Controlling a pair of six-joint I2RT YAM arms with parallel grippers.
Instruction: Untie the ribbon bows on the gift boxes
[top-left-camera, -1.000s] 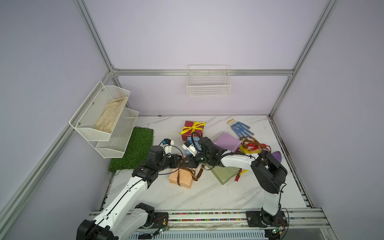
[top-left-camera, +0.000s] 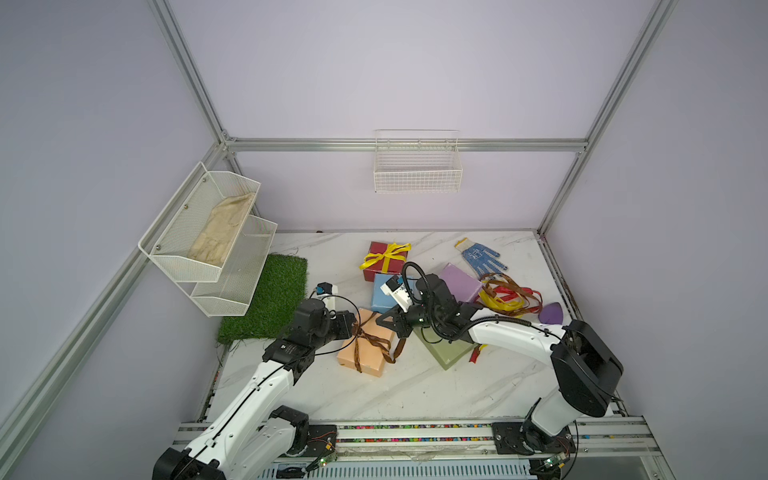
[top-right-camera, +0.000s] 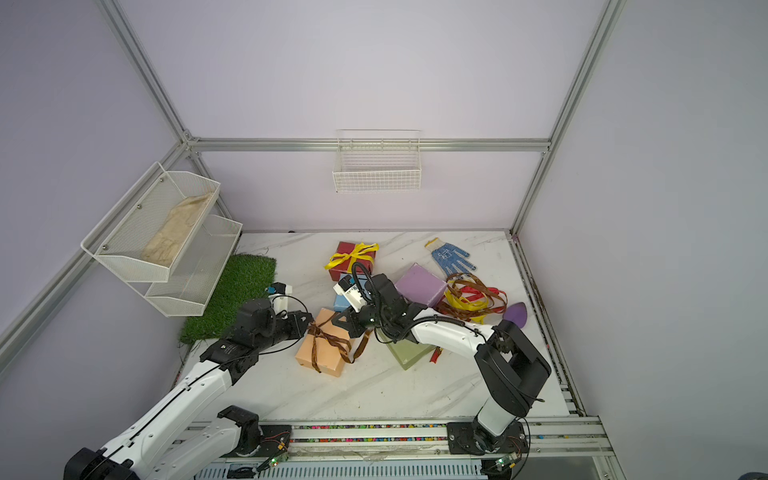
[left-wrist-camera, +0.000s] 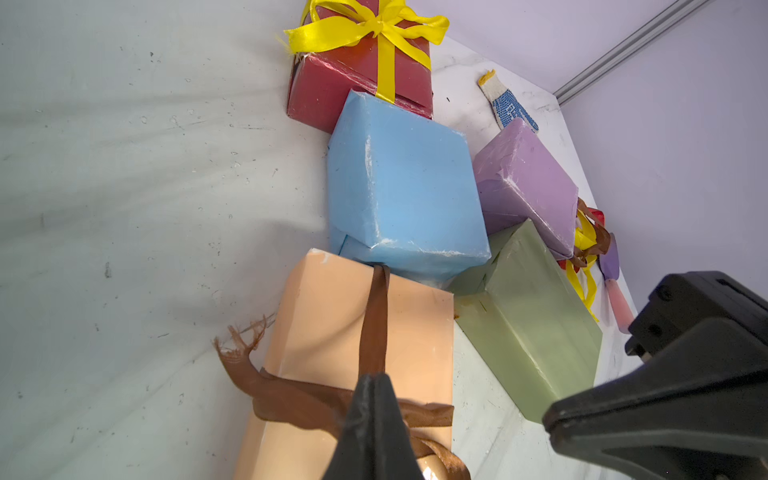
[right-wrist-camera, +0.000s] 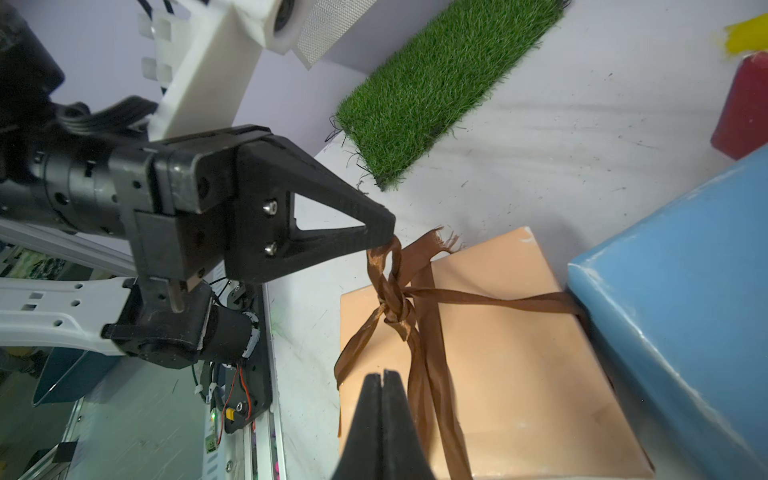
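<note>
The peach gift box (left-wrist-camera: 320, 320) lies near the middle of the table with a brown ribbon (right-wrist-camera: 436, 344) crossed over it. The ribbon's knot (right-wrist-camera: 393, 308) stands up from the box top. In the right wrist view, a small loop above this knot meets the fingertips of my left gripper, which is shut on it. My right gripper is shut over the same box, with nothing visible between its fingers; a ribbon tail runs behind them. The red box (left-wrist-camera: 340, 84) has a yellow bow (left-wrist-camera: 376, 28) tied on top.
Blue (left-wrist-camera: 416, 188), purple (left-wrist-camera: 528, 180) and green (left-wrist-camera: 528, 328) boxes without bows crowd the right side of the peach one. Loose ribbons (top-left-camera: 508, 296) lie piled farther right, near a blue glove (top-left-camera: 481, 257). A grass mat (top-left-camera: 268, 300) covers the left.
The fingers of my right gripper snapped shut at the brown ribbon on the peach box without catching it. My right gripper has moved right, away from the left gripper, opening a gap between them. The left gripper has shifted slightly left.
</note>
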